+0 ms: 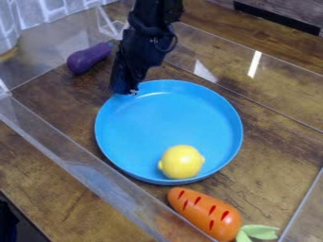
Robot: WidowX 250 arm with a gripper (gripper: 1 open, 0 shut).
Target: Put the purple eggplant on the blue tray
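Note:
The purple eggplant [87,60] lies on the wooden table at the upper left, close to the clear side wall. Off to its right is my dark gripper [127,85], low over the far left rim of the blue tray [151,118]. A visible gap separates the gripper from the eggplant. Its fingers blend into one dark shape, so how far apart they stand cannot be made out. The tray is round and sits mid-table, its far left edge partly covered by the gripper.
A yellow lemon [180,162] rests in the near part of the tray. Just outside the near rim lies an orange carrot [205,214] with red marks. Clear walls [76,156] border the table. Bare wood shows to the tray's right.

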